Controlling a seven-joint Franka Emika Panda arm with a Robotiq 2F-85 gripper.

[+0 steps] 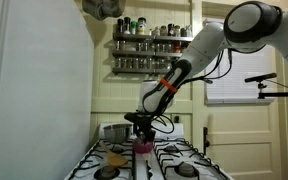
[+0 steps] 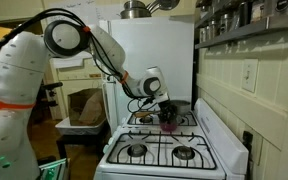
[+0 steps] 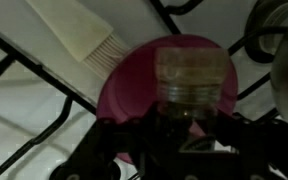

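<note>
A dark pink round dish sits on the stove, between the burner grates. In the wrist view a small clear container with an orange-brown lower part is over the dish, right at my gripper. The dark fingers are around its near end, but the dim picture hides whether they touch it. From outside, my gripper points down just above the pink dish; in the other exterior view the dish is also directly below it.
A pale brush lies beside the dish. Black grates and burners surround it. A metal pot stands at the back of the stove. Spice shelves hang on the wall above.
</note>
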